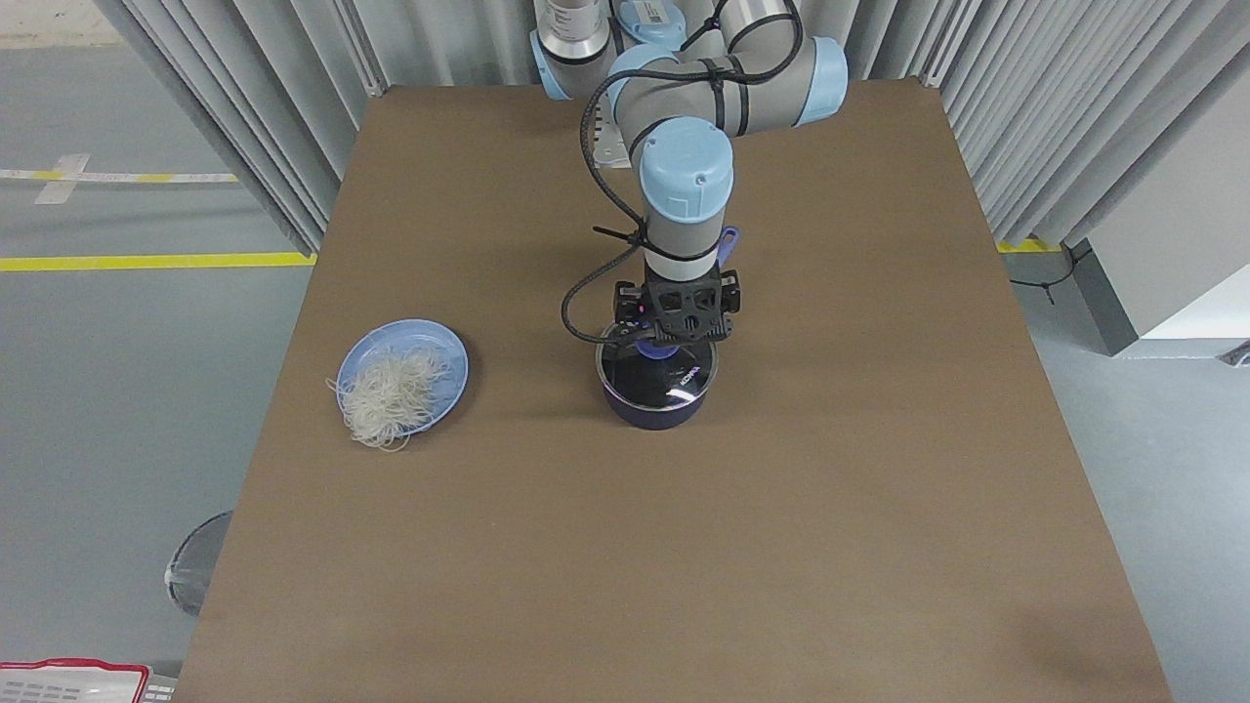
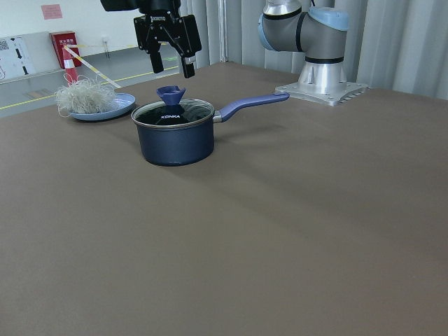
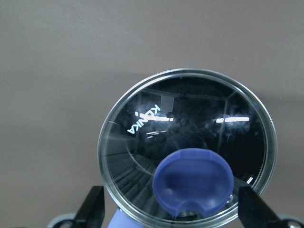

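Note:
A dark blue saucepan (image 2: pixel 175 145) with a glass lid (image 3: pixel 185 114) and purple knob (image 3: pixel 192 180) sits mid-table, its purple handle (image 2: pixel 255 101) pointing toward the robot base. My gripper (image 2: pixel 171 59) hangs above the pot, open, fingers apart over the knob with nothing between them; in the wrist view the fingertips flank the knob's lower part. In the front view the gripper partly hides the lid and handle.
A blue plate (image 1: pixel 434 338) holding pale noodle-like strands (image 1: pixel 387 398) lies left of the pot. The table (image 1: pixel 680 562) is clear in front and to the right.

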